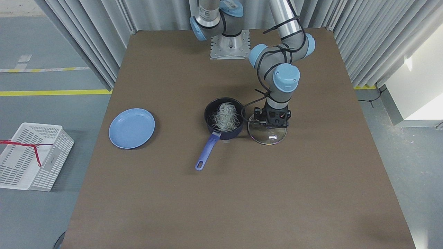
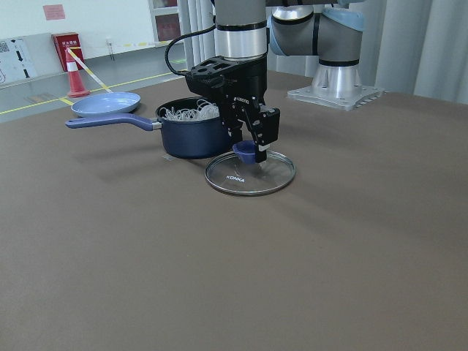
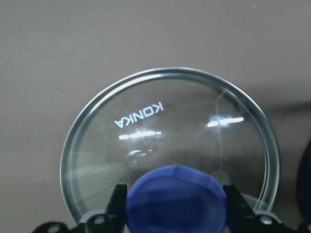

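Note:
A glass lid point(image 1: 267, 137) with a steel rim and KONKA lettering point(image 3: 139, 114) lies on the table right of a dark pot point(image 2: 191, 139) holding white noodle-like strands point(image 1: 225, 117). The pot's blue handle point(image 1: 204, 153) points toward the table's front. My gripper is down at the lid, its fingers on either side of the blue knob point(image 3: 176, 199), apparently shut on it. In the left view the knob point(image 2: 244, 151) sits just under the black gripper housing.
A blue plate point(image 1: 131, 128) lies left of the pot on the brown table point(image 1: 249, 199). The front and right of the table are clear. A white basket point(image 1: 53, 166) stands on the floor at left. The arm's base point(image 2: 336, 93) is at the back.

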